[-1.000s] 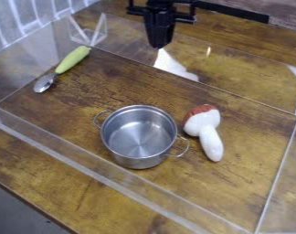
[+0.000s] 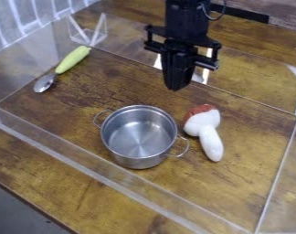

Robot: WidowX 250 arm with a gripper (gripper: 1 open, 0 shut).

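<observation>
My black gripper (image 2: 177, 80) hangs over the back middle of the enclosed table, shut, with nothing visible between its fingers. Below it stands an empty steel pot (image 2: 138, 137) with two handles. To the pot's right lies a white toy mushroom (image 2: 205, 132) with a red-marked head. At the back left is a spoon (image 2: 46, 82) with a green-yellow long handle (image 2: 72, 58).
Clear plastic walls surround the wooden table (image 2: 65, 137). The middle left and front of the table are bare, as is the area right of the mushroom.
The gripper has moved forward, down and rightward in the view, toward the area above the pot and mushroom. The objects on the table have not moved.
</observation>
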